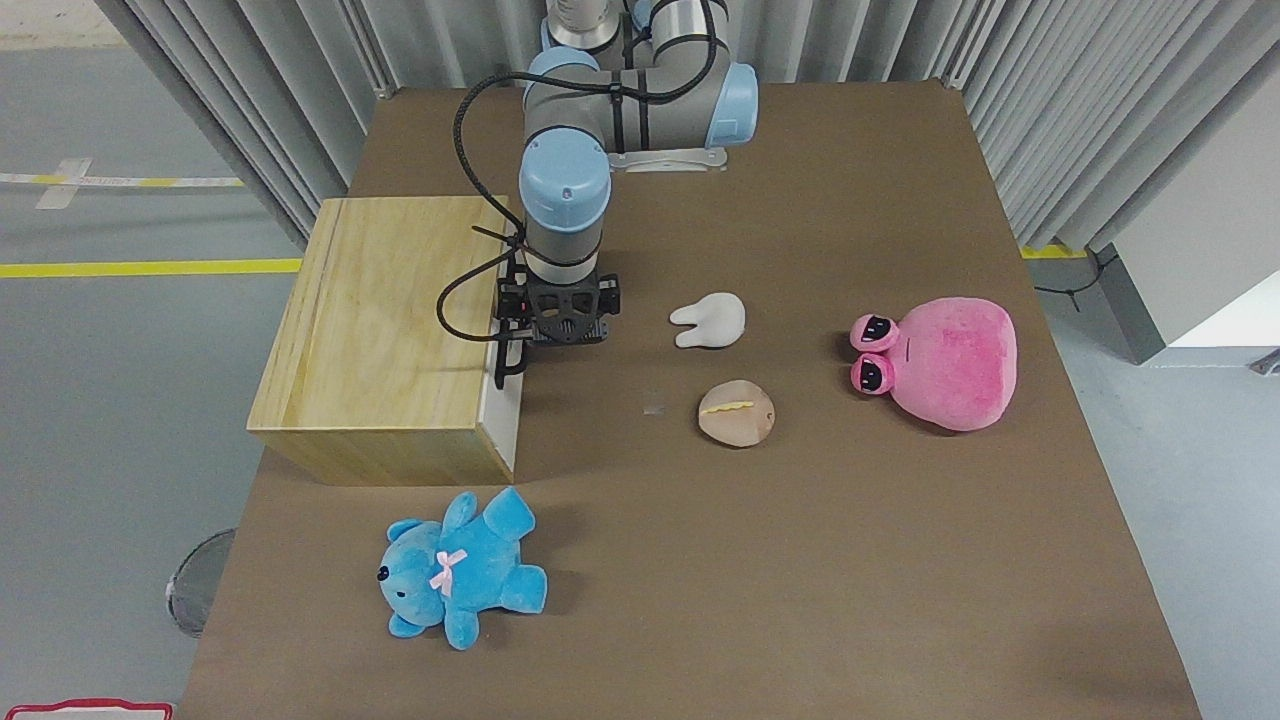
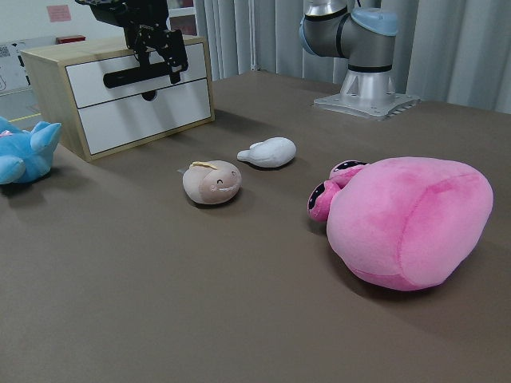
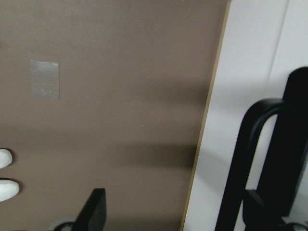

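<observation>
My gripper is at the front of a wooden two-drawer cabinet (image 1: 372,312) with white drawer fronts (image 2: 140,116). In the wrist view its fingers stand apart, one over the bare table, the other at the long black handle (image 3: 240,163) of a drawer; whether it grips the handle I cannot tell. Both drawers look closed.
On the table (image 1: 840,564) lie a blue bear (image 1: 468,576), a small white plush (image 1: 716,318), a round beige plush (image 1: 738,420) and a large pink plush (image 1: 954,366). The middle foreground and right front are clear.
</observation>
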